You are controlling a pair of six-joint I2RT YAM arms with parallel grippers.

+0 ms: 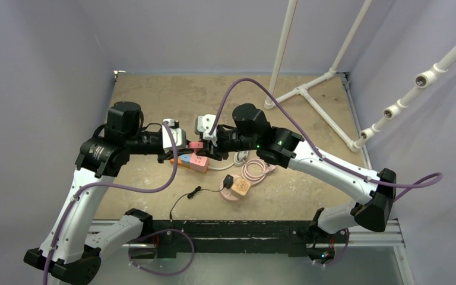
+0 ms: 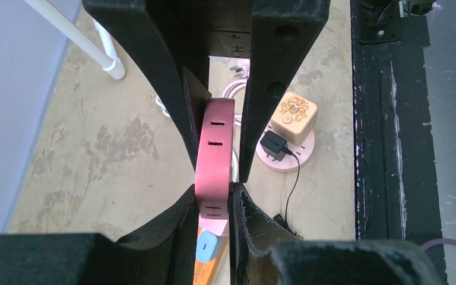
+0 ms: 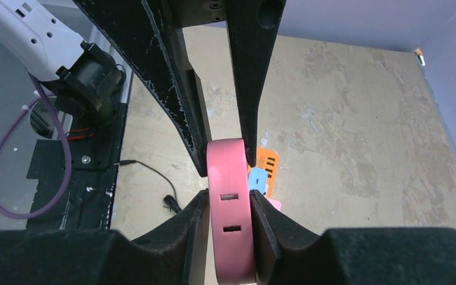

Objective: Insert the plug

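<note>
A pink block with slotted sockets is held in the air between both grippers. In the left wrist view, my left gripper is shut on one end of the pink block, with the right gripper's fingers at the other end. In the right wrist view, my right gripper is shut on the block. Below lies an orange power strip with blue and pink parts. A black adapter sits on a round pink base beside a tan cube.
Coiled white and pink cables lie right of the strip, and a thin black cable runs toward the front edge. A white pipe frame stands at the back right. The board's left and back are clear.
</note>
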